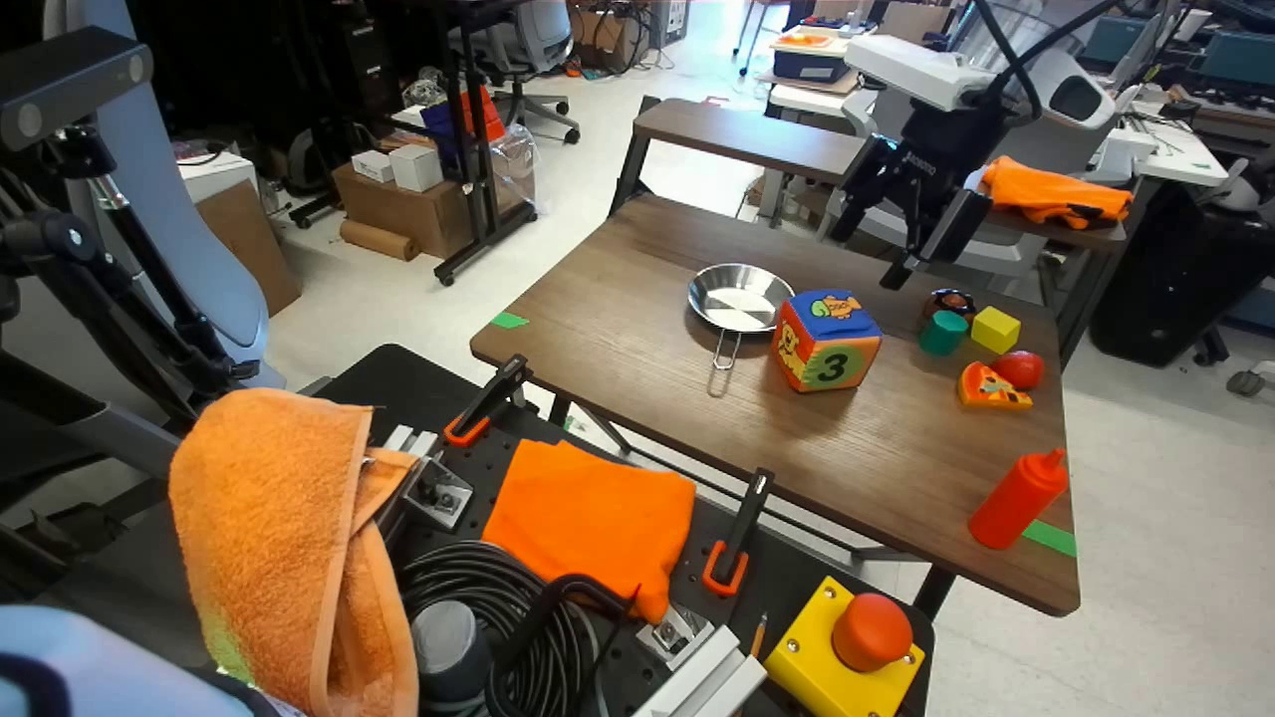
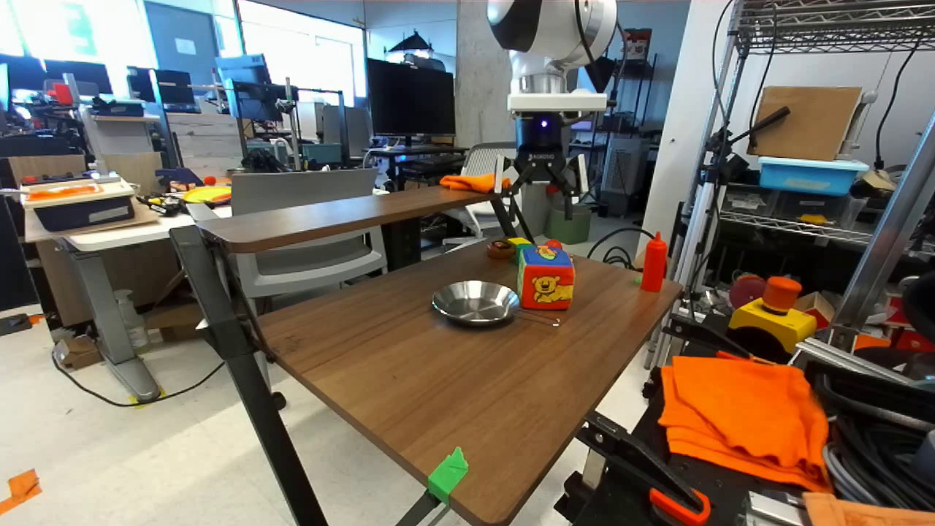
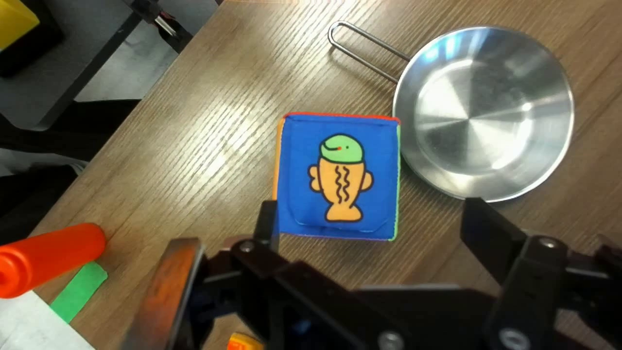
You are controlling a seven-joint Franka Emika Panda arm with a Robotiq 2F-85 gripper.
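My gripper (image 1: 863, 255) hangs above the back of the brown table, its fingers spread wide with nothing between them. In the wrist view its fingertips (image 3: 267, 220) show at the lower edge, beyond which lies the blue top of a soft picture cube (image 3: 336, 175) with a fish on it. A shiny steel pan (image 3: 484, 113) sits beside the cube, its wire handle pointing toward the table's near edge. Toward the right end of the table in exterior view 1 are a green cylinder (image 1: 943, 334), a yellow block (image 1: 995, 330), a red ball-like thing (image 1: 1019, 369) and a toy pizza slice (image 1: 992, 387).
An upright red squeeze bottle (image 1: 1018, 500) stands near the table's right corner. A raised shelf (image 2: 350, 215) runs along the back, with an orange cloth (image 2: 473, 183) on it. The table's left end is bare but for a piece of green tape.
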